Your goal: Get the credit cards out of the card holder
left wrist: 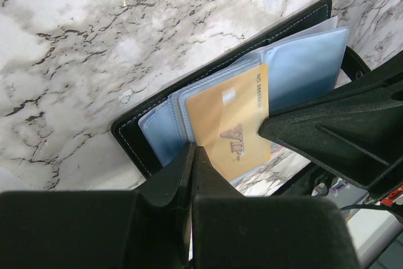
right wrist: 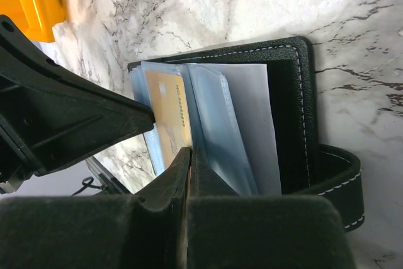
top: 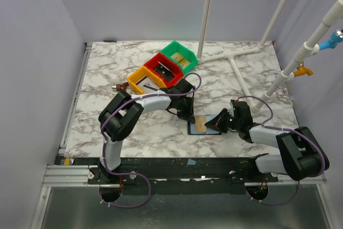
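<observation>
The black card holder (right wrist: 293, 111) lies opened out on the marble table, its clear bluish sleeves (left wrist: 308, 61) spread. A gold VIP card (left wrist: 230, 108) shows face up in one of these sleeves, also in view at the middle of the holder from above (top: 200, 125). My left gripper is shut, its tips at the sleeve edge on the card's left side. The right gripper is shut too, with its tips at the card's opposite edge. Whether either pinches a thin edge of sleeve or card is unclear.
Behind the left arm stand joined orange (top: 138, 76), red (top: 159, 61) and green (top: 177, 48) trays with small items inside. White pipes (top: 238, 76) rise at the back right. Bare marble lies to the left and in front of the holder.
</observation>
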